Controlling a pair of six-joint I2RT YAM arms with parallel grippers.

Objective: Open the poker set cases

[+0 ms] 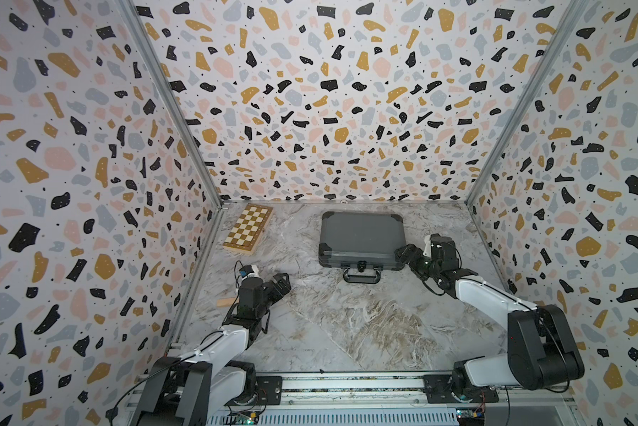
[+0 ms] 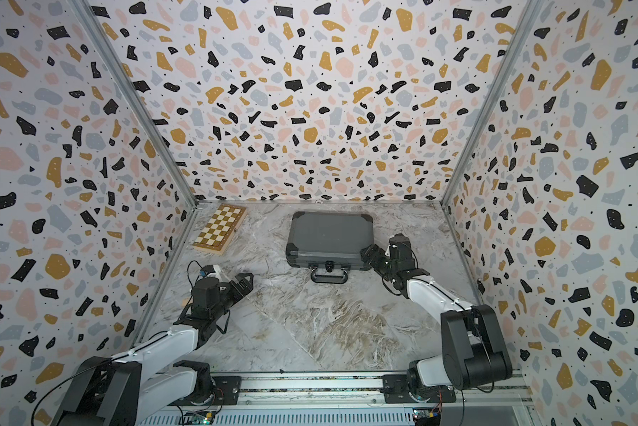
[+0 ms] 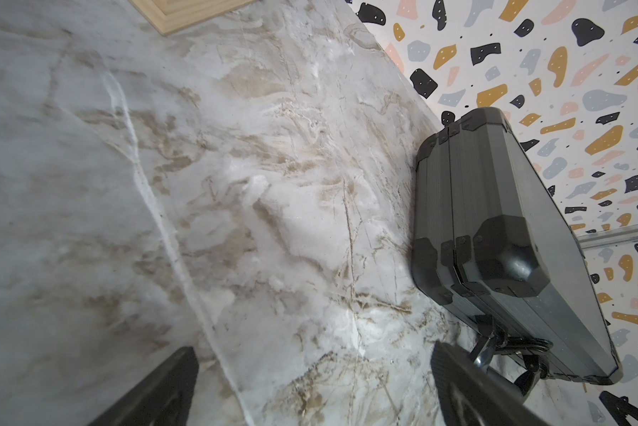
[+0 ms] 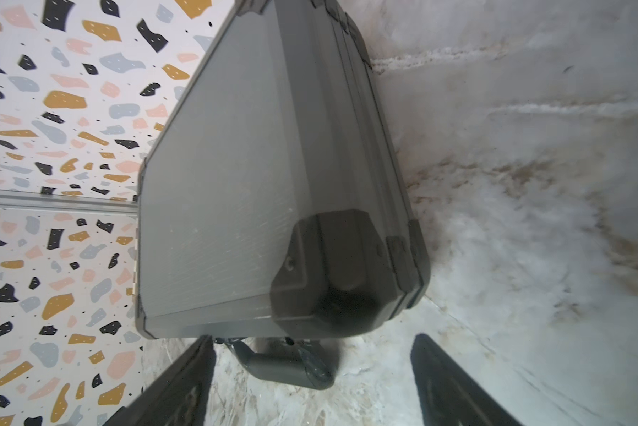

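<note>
A closed grey case [image 1: 363, 233] with dark corner caps lies flat at the back middle of the table. Its handle [image 1: 362, 275] and central latch [image 1: 362, 266] face the front. In the right wrist view the case's near right corner cap [image 4: 336, 273] sits just ahead of my right gripper. The fingers there are spread with nothing between them; from above they are close to that corner, and contact cannot be told. My left gripper is open and empty over bare table, left of the case [image 3: 475, 213].
A chessboard [image 1: 248, 227] lies at the back left. Beneath the left arm shows a small wooden piece [image 1: 226, 301]. The marble table [image 1: 354, 326] is clear in front of the case. Patterned walls close in the back and sides.
</note>
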